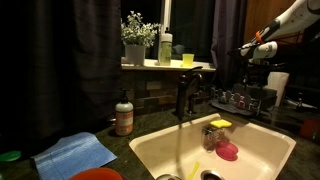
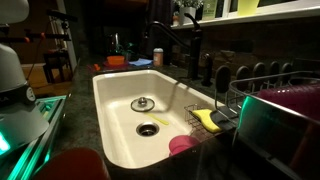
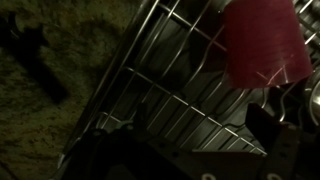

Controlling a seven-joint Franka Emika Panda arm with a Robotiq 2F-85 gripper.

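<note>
Over the dish rack point(image 3: 160, 90), my gripper stands open, its dark fingers spread apart at the bottom of the wrist view. Nothing shows between them. A red cup-like item point(image 3: 265, 45) sits on the rack's wires, ahead of the fingers and to the right. In exterior view 1 the arm point(image 1: 300, 20) reaches in from the upper right, above the rack point(image 1: 240, 100); the fingertips are too dark there to make out. A pink cup point(image 2: 182, 144) rests in the white sink point(image 2: 112, 125), near a yellow sponge point(image 2: 207, 120) at its edge.
The sink also holds a glass lid point(image 2: 143, 104) and a yellow utensil point(image 2: 157, 118). A black faucet point(image 1: 185, 90) rises behind it. Left on the counter are a soap bottle point(image 1: 124, 117) and a blue cloth point(image 1: 73, 157). Upright dark items point(image 2: 240, 80) line the rack.
</note>
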